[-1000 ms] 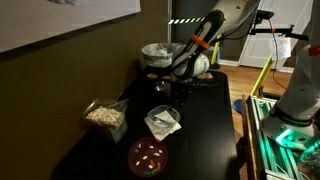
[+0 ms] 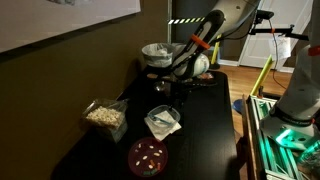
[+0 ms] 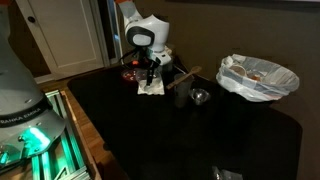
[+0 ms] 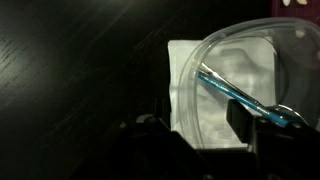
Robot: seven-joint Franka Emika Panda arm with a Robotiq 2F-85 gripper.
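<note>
A clear plastic container (image 4: 187,95) rests on a white napkin (image 4: 181,52) in the wrist view, with a blue-handled metal utensil (image 4: 238,96) in or behind it; I cannot tell which. My gripper is open over the container's near side, its dark fingers spread and no object held between them. In exterior view 1 the container (image 2: 162,120) sits on the table in front of the gripper (image 2: 179,98). From exterior view 2 the gripper (image 3: 151,77) appears above the napkin (image 3: 151,88), and the container is hard to make out.
A red plate (image 2: 147,157) with small pieces on it lies near the container. A clear bag or box of pale pieces (image 2: 106,117) stands by the wall. A metal bowl (image 3: 200,96), a dark cup (image 3: 182,94) with a wooden utensil and a lined basket (image 3: 257,78) occupy other spots.
</note>
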